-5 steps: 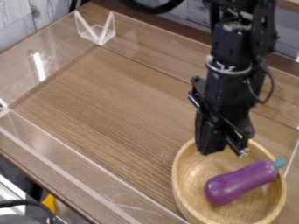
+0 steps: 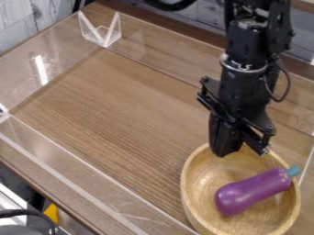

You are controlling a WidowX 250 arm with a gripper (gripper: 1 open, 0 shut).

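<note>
The black robot gripper (image 2: 221, 138) hangs above a yellow-tan bowl (image 2: 204, 201) at the lower right, its tip over the bowl's back part and shut as far as shows, with nothing seen held. In the bowl lies a purple eggplant-like toy (image 2: 252, 195) with a blue-green stem, below and right of the gripper, apart from it.
The wooden table (image 2: 110, 110) is clear in the middle and left. A clear plastic V-shaped piece (image 2: 101, 32) stands at the back left. Walls edge the table at back and left. A small yellow piece (image 2: 47, 212) shows at the lower left edge.
The gripper has shifted slightly back and up from where it was, and its arm's outline has changed a little. The purple toy and bowl look the same.
</note>
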